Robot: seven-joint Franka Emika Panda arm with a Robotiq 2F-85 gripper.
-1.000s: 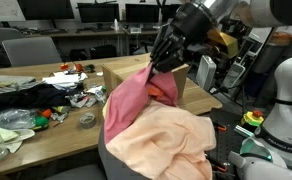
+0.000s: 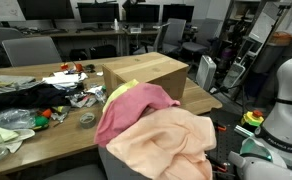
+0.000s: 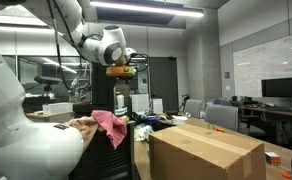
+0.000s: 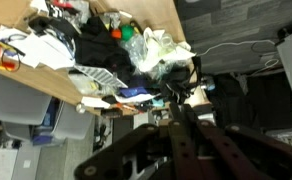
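A pink cloth (image 2: 133,108) lies draped over a dark surface in front of the cardboard box, with a peach cloth (image 2: 166,147) beside it, nearer the camera. A yellow-green piece (image 2: 120,91) peeks out behind the pink one. Exterior view 2 has the arm raised, its gripper (image 3: 121,100) hanging above the pink cloth (image 3: 113,127) and apart from it. Looking down in the wrist view, the dark gripper appears at the lower edge over a heap of mixed clothes (image 4: 111,55). No cloth is visible in its fingers, and how far they stand apart is unclear.
A large cardboard box (image 2: 146,70) stands on the table behind the cloths. Mixed clothes and small items (image 2: 56,98) cover the table's left part. A bare strip of wooden table (image 2: 61,140) shows in front of them. Office chairs (image 2: 34,52) are behind.
One second ago the arm was low, with the pink cloth drawn up to its gripper. Now the arm is up and back, nearly out of exterior view 1, and the pink cloth lies flat.
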